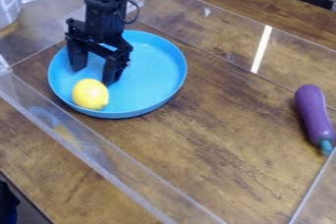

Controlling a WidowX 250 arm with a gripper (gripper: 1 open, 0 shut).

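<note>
A blue round plate (151,81) lies on the wooden table at the left. A yellow lemon-like object (90,93) sits on its front-left part. My black gripper (97,61) hangs over the back-left of the plate, behind the yellow object, with its fingers apart and open. Whether its tips touch the plate is hard to tell. A purple eggplant-like object (313,115) with a teal tip lies at the far right.
The middle and front of the wooden table (210,149) are clear. Transparent edges run along the left and front, and a pale strip crosses the table at the upper right.
</note>
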